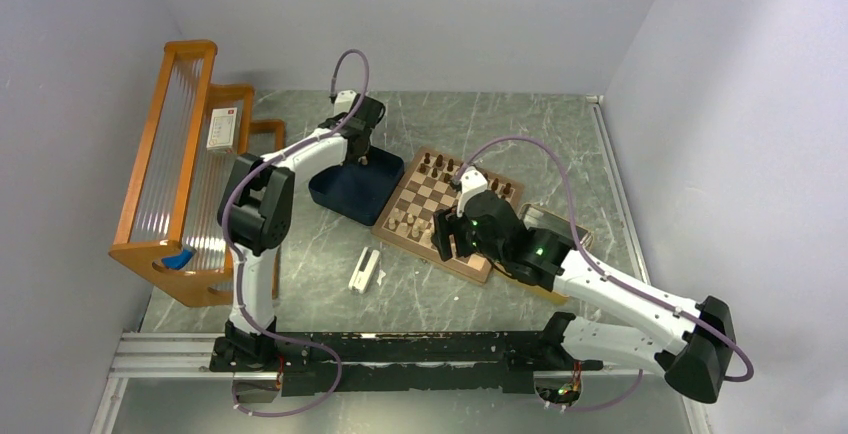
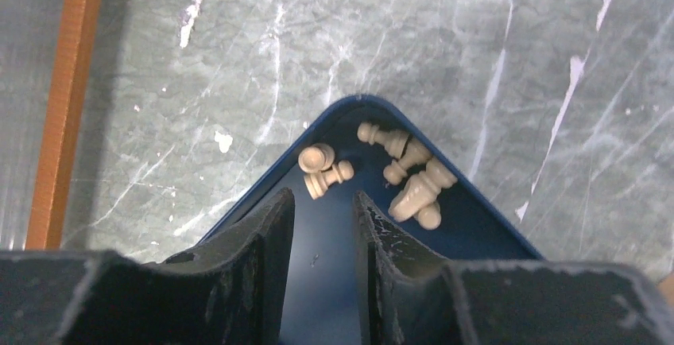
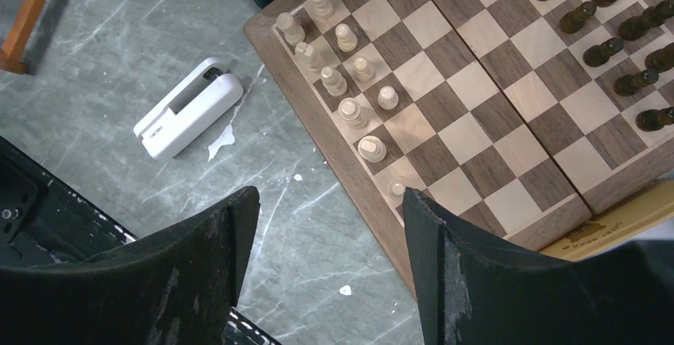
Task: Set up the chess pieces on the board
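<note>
Several light chess pieces lie on their sides in a corner of the dark blue bin (image 1: 355,189); the left wrist view shows a pawn (image 2: 328,178) and a bigger piece (image 2: 416,195) among them. Over that corner hangs my left gripper, its fingers part open and nothing between them. The wooden chessboard (image 3: 459,134) carries dark pieces (image 3: 602,51) along one side. Light pieces (image 3: 351,113) stand along the opposite edge, with a few empty squares near the corner. My right gripper is open and empty above the board's near edge.
A white stapler-like device (image 3: 188,108) lies on the marble table in front of the board. An orange wooden rack (image 1: 190,174) stands to the left. A yellowish tray (image 3: 624,222) sits against the board's right side. Bare tabletop shows behind the bin.
</note>
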